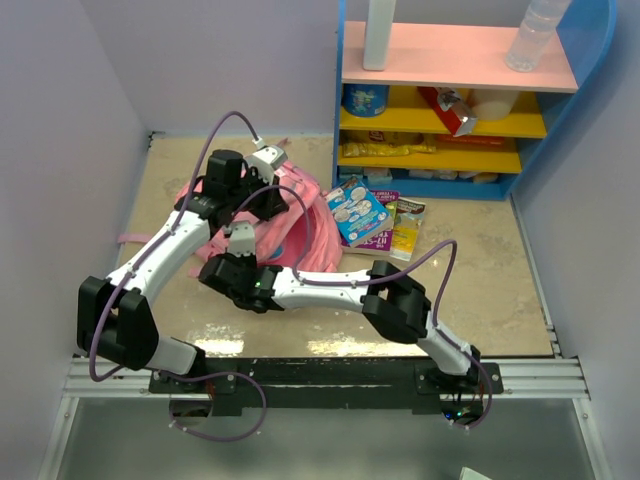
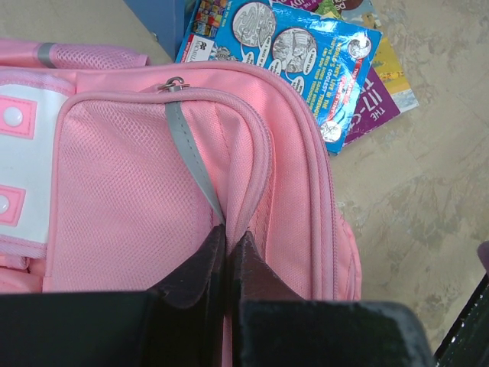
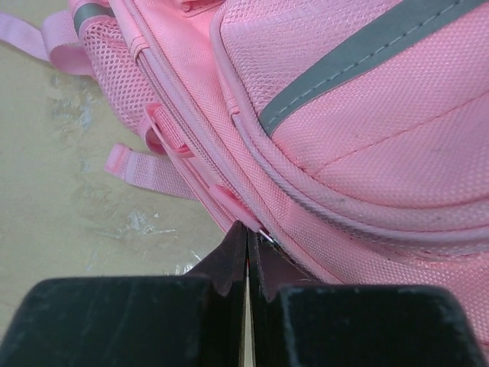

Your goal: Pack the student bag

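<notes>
The pink student bag [image 2: 130, 176] lies on the floor at the left in the top view, its front pocket facing up. In the left wrist view, my left gripper is shut on a pinched fold of the bag's pink edging, beside a grey strip. My right gripper is shut at the bag's zipped side in the right wrist view. A pink pull tab [image 3: 234, 205] touches its fingertips; whether it is gripped between them cannot be seen. Both arms cover part of the bag from above.
Blue [image 1: 358, 214], purple [image 1: 380, 240] and yellow [image 1: 406, 228] books overlap right of the bag. Behind them stands a blue-framed shelf [image 1: 338, 120] holding a bottle [image 1: 537, 35] and packets. Floor to the right is otherwise clear; the right forearm crosses in front of the bag.
</notes>
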